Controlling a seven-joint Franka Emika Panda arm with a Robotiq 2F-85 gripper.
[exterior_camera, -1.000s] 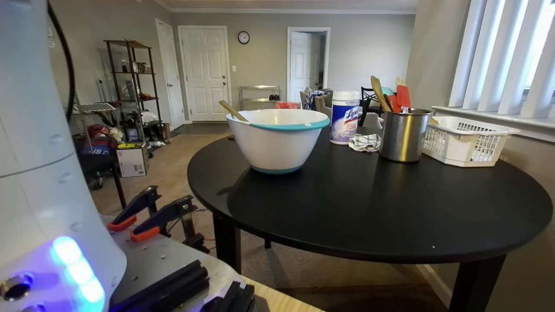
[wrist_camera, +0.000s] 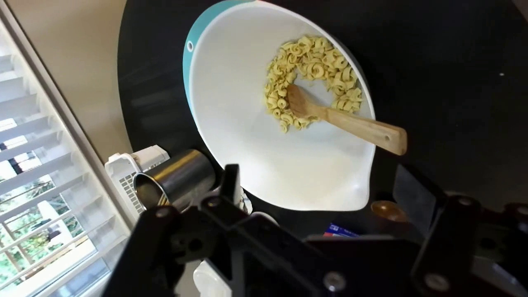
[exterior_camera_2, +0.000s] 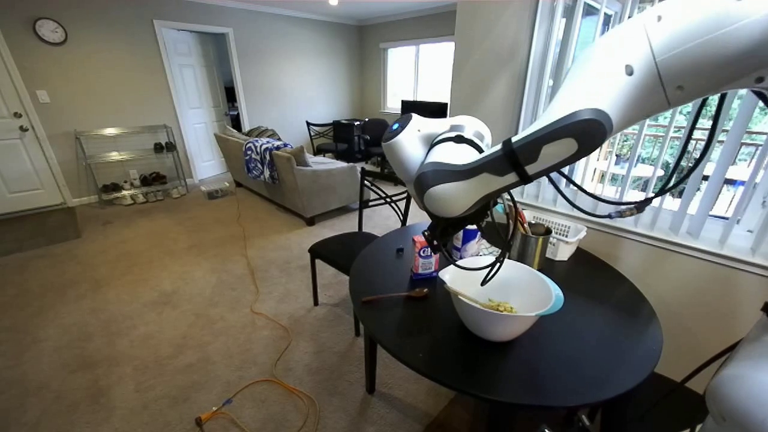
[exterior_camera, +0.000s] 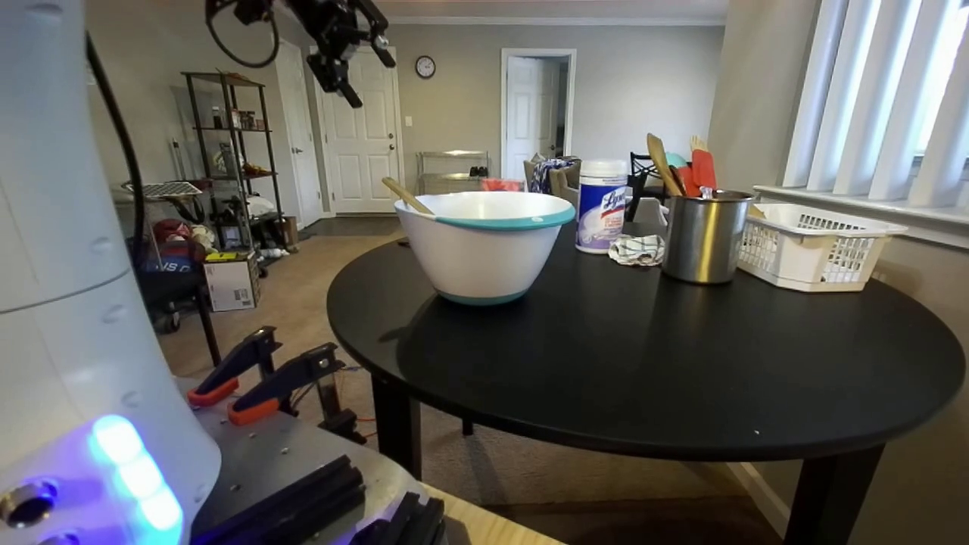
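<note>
A white bowl (wrist_camera: 237,119) with a teal rim stands on the round black table, holding curly yellow pasta (wrist_camera: 317,57) along one side of its bottom. A wooden spoon (wrist_camera: 346,121) rests in it, its handle reaching out over the rim. My gripper is open above the table, its two fingers wide apart and nothing between them. In exterior view 1 the gripper (exterior_camera: 368,82) shows at the top left, high above the bowl (exterior_camera: 486,250) and off to its left. The spoon handle (exterior_camera: 406,195) juts up from the bowl there.
Behind the bowl stand a Lysol tub (exterior_camera: 601,207), a folded cloth (exterior_camera: 637,250), a steel utensil pot (exterior_camera: 704,238) and a white basket (exterior_camera: 808,247). A red and blue carton (exterior_camera_2: 425,258) and a brown spoon (exterior_camera_2: 396,295) are on the table's left. The near tabletop is clear.
My gripper has come into exterior view 1 at the upper left, where it was out of sight a second ago. The bowl, spoon and other table items look unmoved.
</note>
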